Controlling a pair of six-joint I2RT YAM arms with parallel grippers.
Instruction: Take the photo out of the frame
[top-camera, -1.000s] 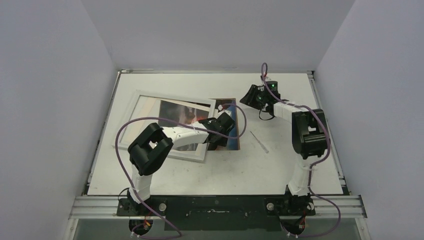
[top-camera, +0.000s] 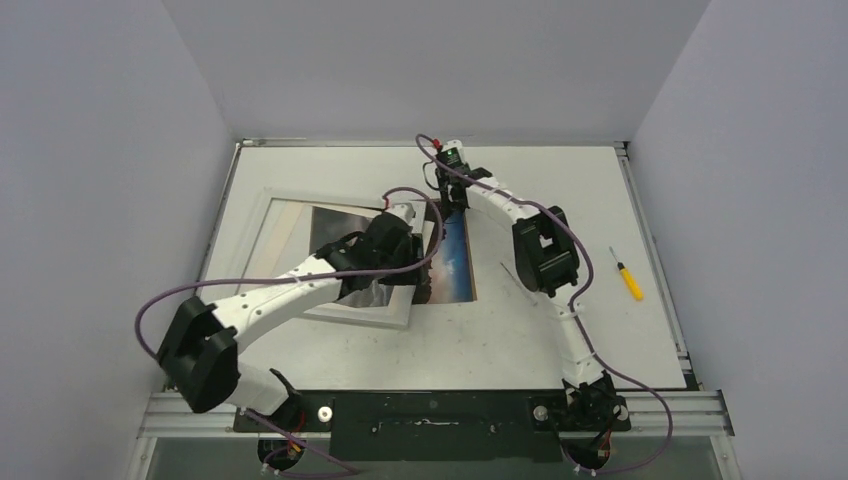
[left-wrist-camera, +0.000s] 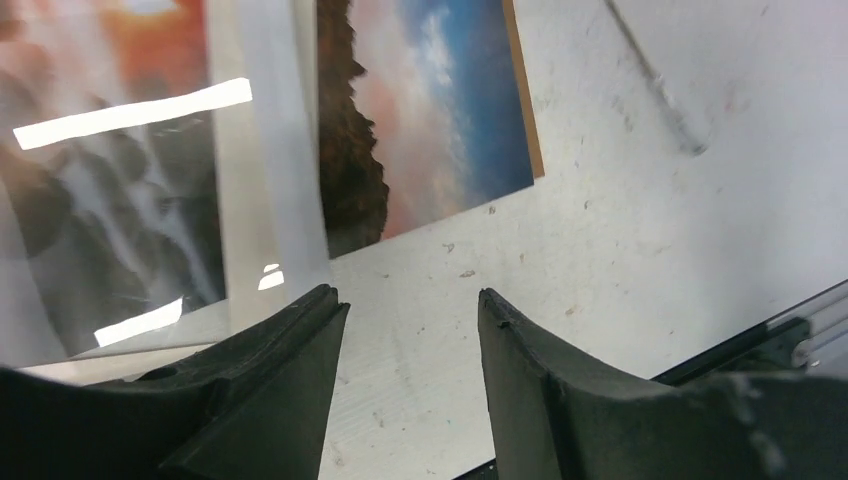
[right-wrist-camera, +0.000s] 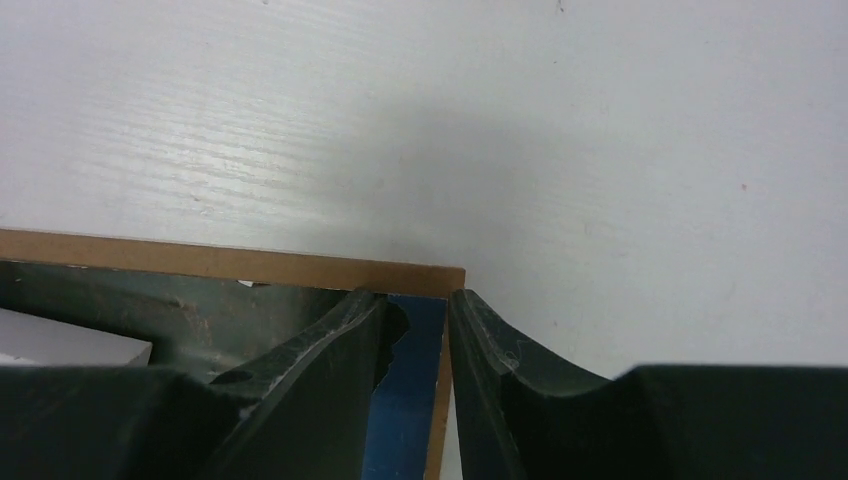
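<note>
The photo with a brown backing edge lies partly out beside the white frame, whose glazed area shows in the left wrist view. My left gripper is open above the frame's right side, nothing between its fingers. My right gripper is at the photo's far corner, fingers part open and close around that corner; whether they touch it I cannot tell.
A thin silver tool lies right of the photo. A yellow-handled screwdriver lies at the table's right. The front and right of the table are mostly clear.
My right gripper has moved left onto the photo's far corner. My left gripper has moved left and is off the photo's middle, uncovering more of it.
</note>
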